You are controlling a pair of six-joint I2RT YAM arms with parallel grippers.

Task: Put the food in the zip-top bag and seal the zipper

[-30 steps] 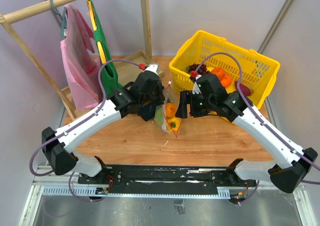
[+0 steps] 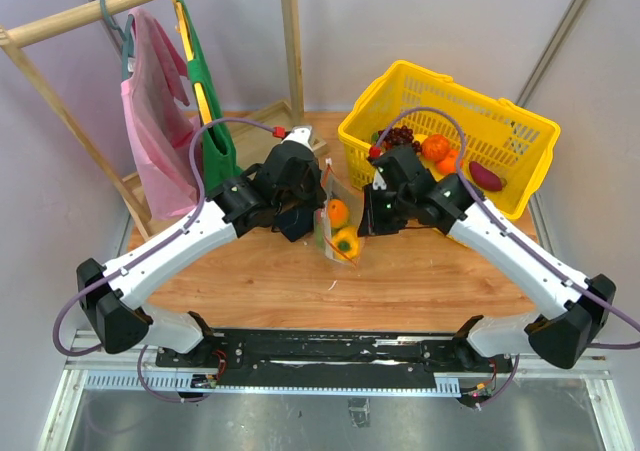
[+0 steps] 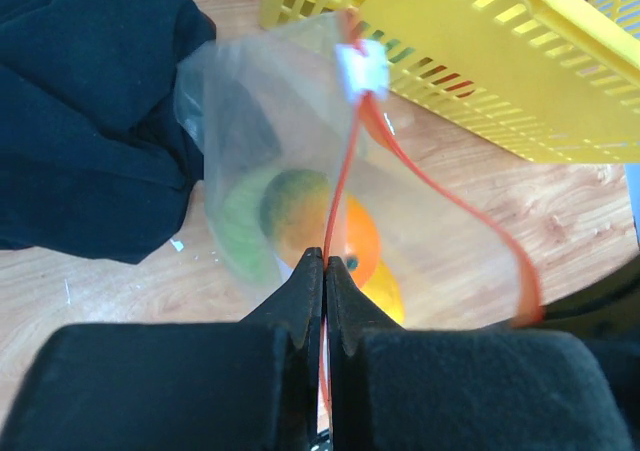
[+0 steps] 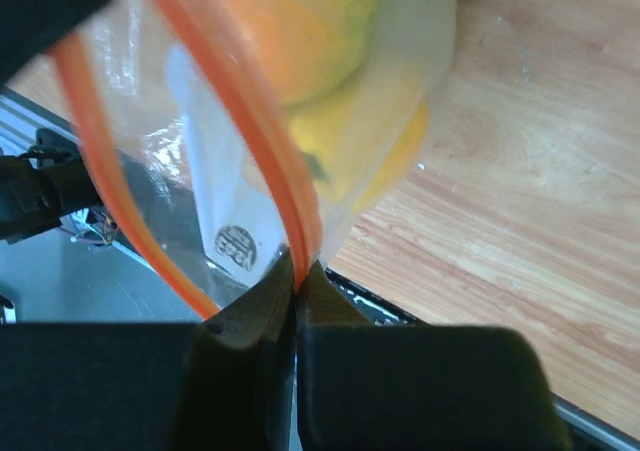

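The clear zip top bag with orange zipper edges stands mid-table, holding an orange food item, a yellow one and something greenish. My left gripper is shut on the bag's rim, the orange edge running through its tips. My right gripper is shut on the bag's other orange edge, where the strip meets its fingertips. The bag's opening spreads between the two grippers.
A yellow basket at the back right holds grapes, oranges and a purple vegetable. A dark cloth lies left of the bag. A wooden rack with hanging clothes stands back left. The front table is clear.
My right gripper has moved down and slightly left onto the bag's edge and shut on it. The left arm has hardly moved.
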